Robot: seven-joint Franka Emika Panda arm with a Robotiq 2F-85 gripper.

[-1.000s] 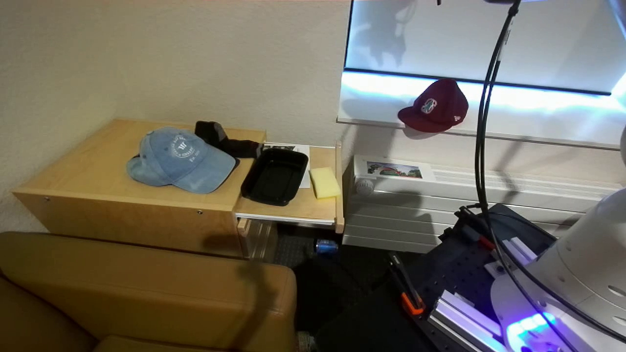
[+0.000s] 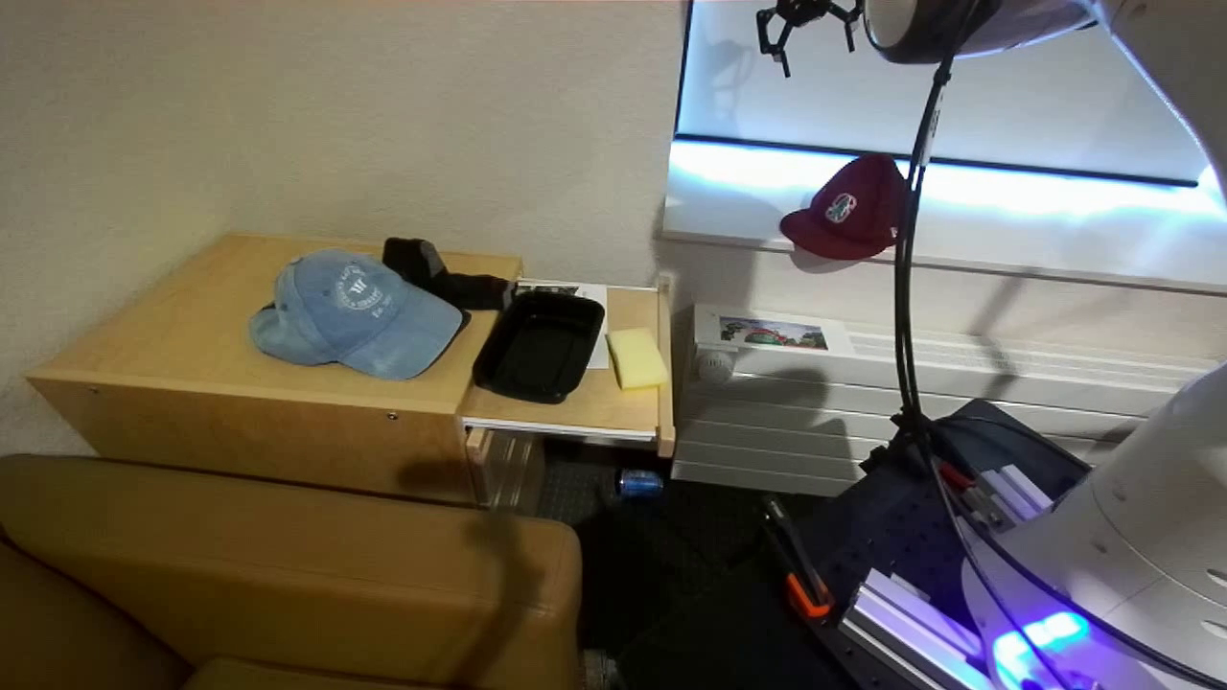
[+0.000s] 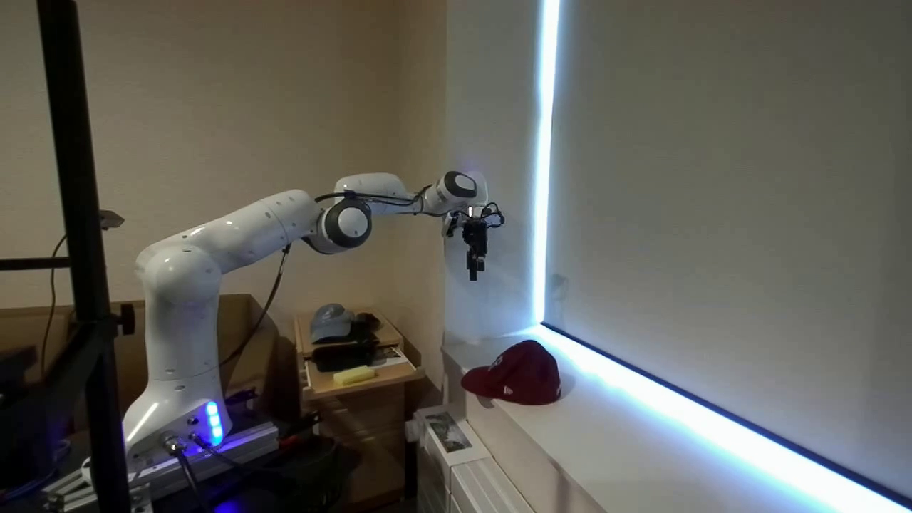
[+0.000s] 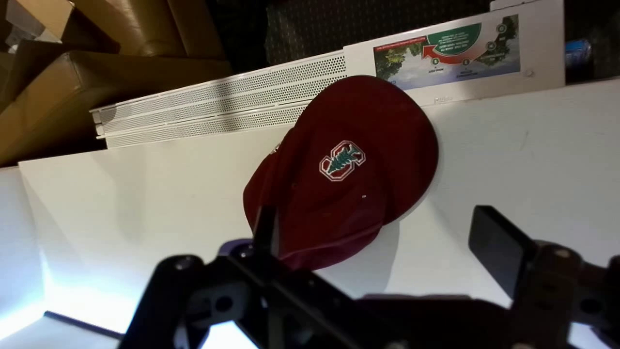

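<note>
A dark red cap (image 4: 354, 192) with a white-edged emblem rests on the white windowsill (image 3: 598, 427), its brim over the room-side edge. High above it, my gripper (image 3: 475, 275) points downward, clear of the cap. Seen from the wrist, the fingers (image 4: 501, 250) stand wide apart, the gripper open and nothing held; the left finger overlaps the cap's crown in that view. In exterior view 1 the gripper (image 2: 819, 57) is at the top edge, before the window blind. A blue cap (image 2: 357, 310) lies on the wooden cabinet (image 2: 161, 310).
Beside the blue cap are a black sock (image 2: 443, 276), a black tray (image 2: 541, 345) and a yellow sponge (image 2: 637, 358) on the pulled-out shelf. Below the sill runs a white radiator (image 2: 759, 425). The blind (image 3: 727, 214) borders the sill, which is clear around the red cap.
In exterior view 1 the gripper has come down into sight at the top, and the arm's cables have shifted left. The caps, tray and sponge have stayed put.
</note>
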